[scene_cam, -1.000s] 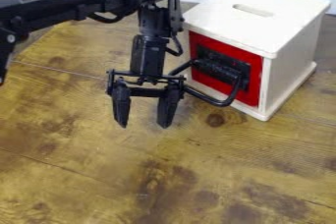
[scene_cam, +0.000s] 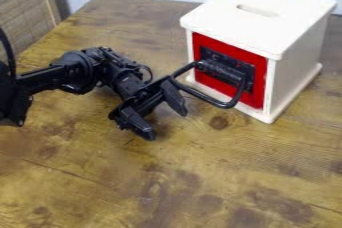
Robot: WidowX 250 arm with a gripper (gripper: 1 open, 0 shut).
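Note:
A white wooden box [scene_cam: 286, 22] with a slot in its top stands at the upper right. Its red front panel [scene_cam: 211, 81] carries a black mechanism [scene_cam: 227, 65] with a bent black bar [scene_cam: 214, 100] reaching out toward the left. My black gripper [scene_cam: 156, 111] is low over the table, left of the box and beside that bar, its fingers apart and pointing down toward the front right, with nothing visible between them.
The wooden table [scene_cam: 171, 182] is clear across the front and at the back left. A white wall runs behind the box, and a tan slatted panel [scene_cam: 22, 12] stands at the far left edge.
The arm has dropped from an upright pose to a low, tilted one, with the gripper turned and shifted slightly. The box looks unmoved.

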